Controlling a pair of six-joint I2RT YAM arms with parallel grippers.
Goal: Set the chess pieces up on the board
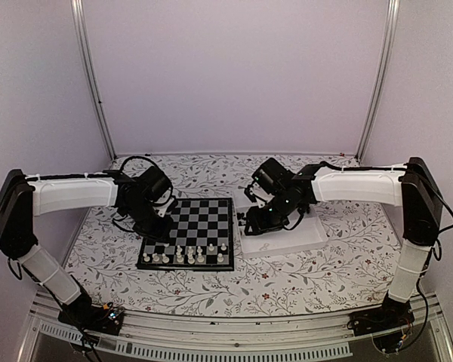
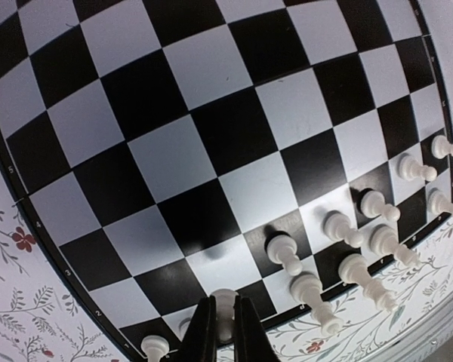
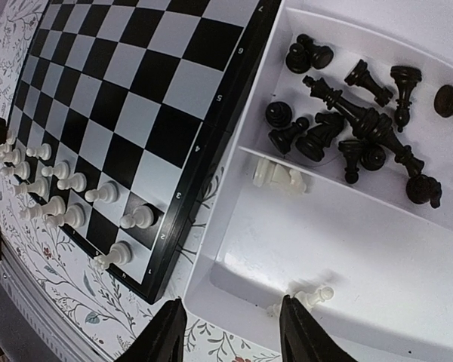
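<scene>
The chessboard (image 1: 196, 219) has white pieces along its near ranks, such as a tall piece (image 2: 314, 300) and a pawn (image 2: 283, 249). My left gripper is shut on a white piece (image 2: 225, 298), held above the near left part of the board. My right gripper stands open over the white tray (image 3: 347, 249), with no piece between its fingers. In the tray lie a white piece (image 3: 279, 176) by the divider and another white piece (image 3: 311, 296) below.
The black pieces (image 3: 325, 136) lie in the tray's far compartment, right beside the board. Patterned table surface surrounds both board and tray, clear at the back and right.
</scene>
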